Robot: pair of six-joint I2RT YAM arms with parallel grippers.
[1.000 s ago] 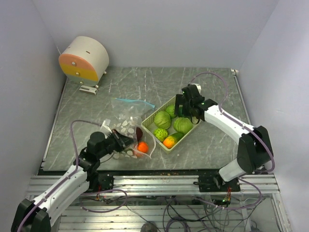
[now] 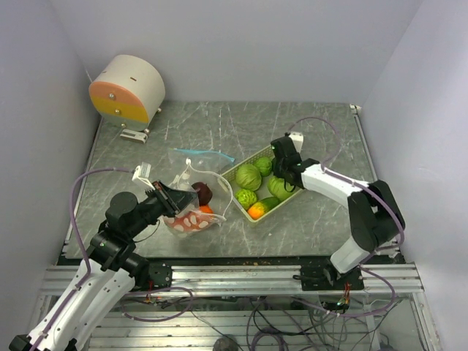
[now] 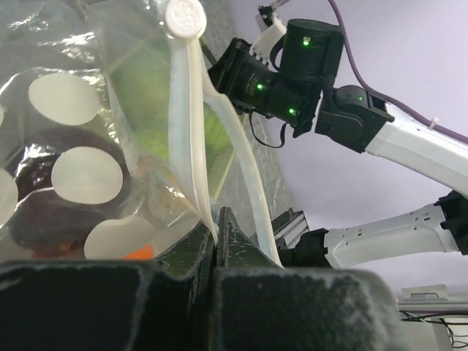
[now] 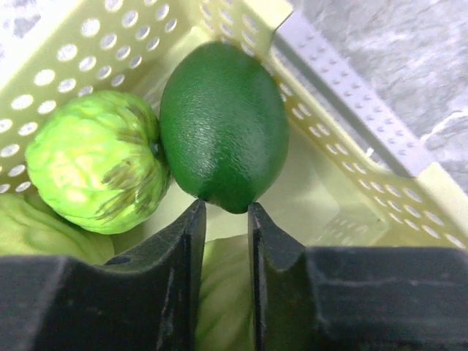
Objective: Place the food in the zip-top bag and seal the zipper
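Note:
The clear zip top bag lies left of centre with its mouth facing the basket. Inside are a dark round food and an orange one. My left gripper is shut on the zipper edge of the bag's mouth. Over the basket, my right gripper is shut on the tip of a dark green, avocado-like food; the fingers stand slightly apart around it. In the top view my right hand hides most of this food.
The pale green basket holds several cabbage-like foods and an orange-green papaya-like one. A rounded cabinet stands at the back left. Grey table lies clear at the back.
My left gripper has moved up and slightly left, and the bag's mouth has shifted with it. The right arm has moved slightly over the basket.

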